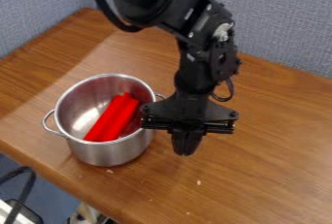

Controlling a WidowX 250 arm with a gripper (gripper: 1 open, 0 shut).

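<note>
A steel pot (85,107) with side handles stands on the left of the wooden table. Inside it lie red cylindrical objects (109,121). My black gripper (184,141) points down just to the right of the pot, over bare wood, and is shut with nothing visible between its fingers. Its body partly covers the pot's right rim.
Bare table spreads to the right and behind the pot. Grey padded walls (285,34) border the back. Dark cables (16,204) hang beyond the table's front-left edge.
</note>
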